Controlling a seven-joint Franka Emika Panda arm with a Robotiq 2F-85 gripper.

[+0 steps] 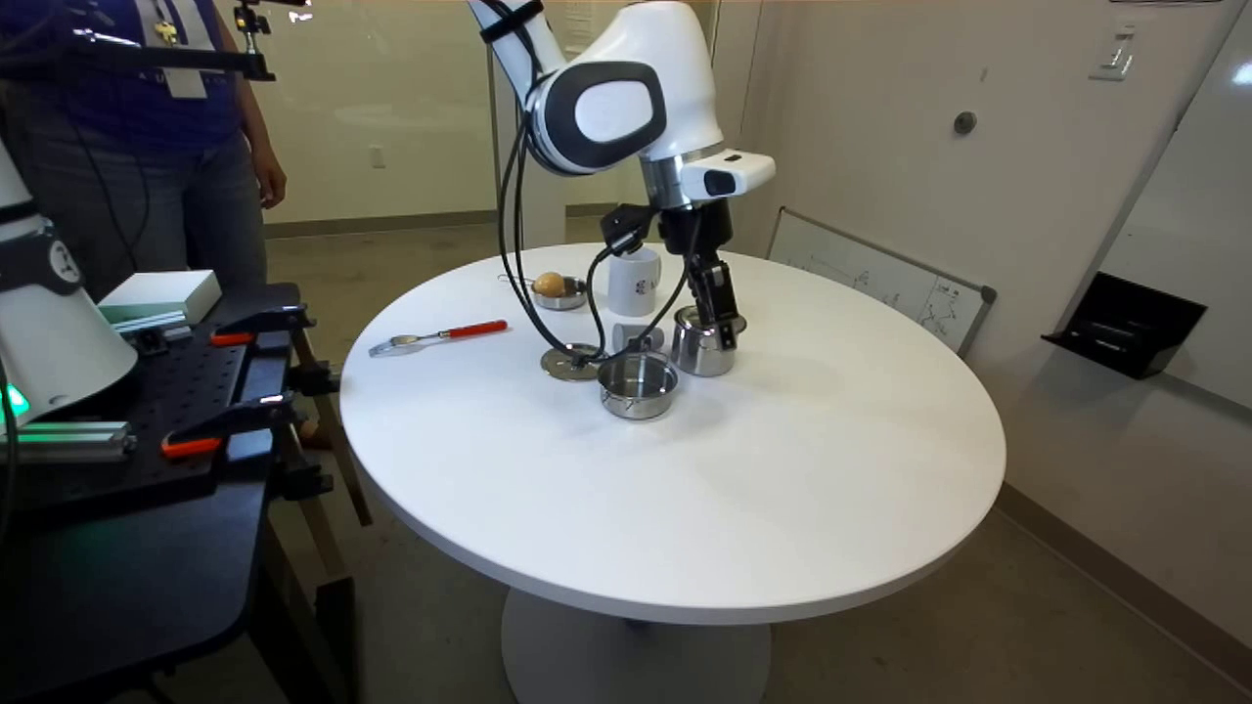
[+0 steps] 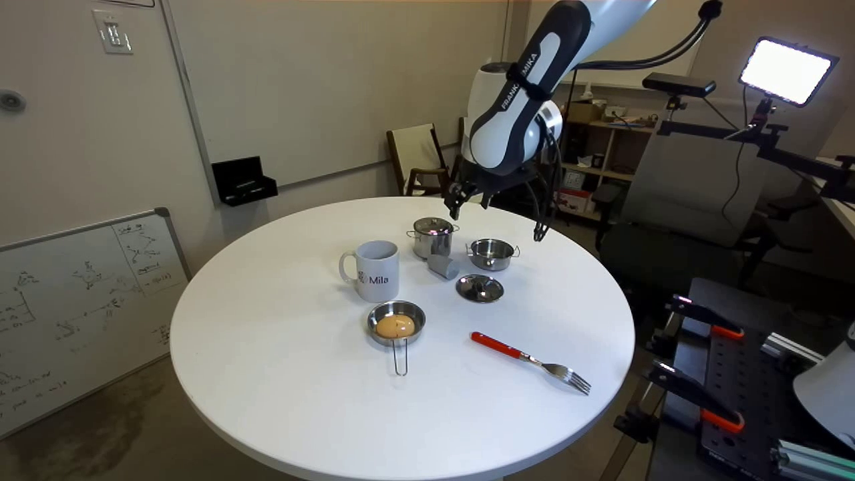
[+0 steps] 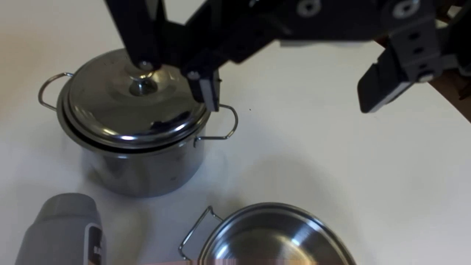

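Note:
My gripper is open, its two fingers wide apart with nothing between them. A steel pot with two wire handles stands below the left finger in the wrist view. Its shiny lid rests on top, with a dark gap along the near rim. In exterior view 2 the gripper hangs above and slightly right of the pot. Beside the pot sits a shallow open steel pan, which looks empty. A loose lid lies flat on the table.
A grey cup lies tipped between the pot and a white mug. Nearer are a small pan holding a brown egg-like object and a red-handled fork. The white table is clear at its front and right.

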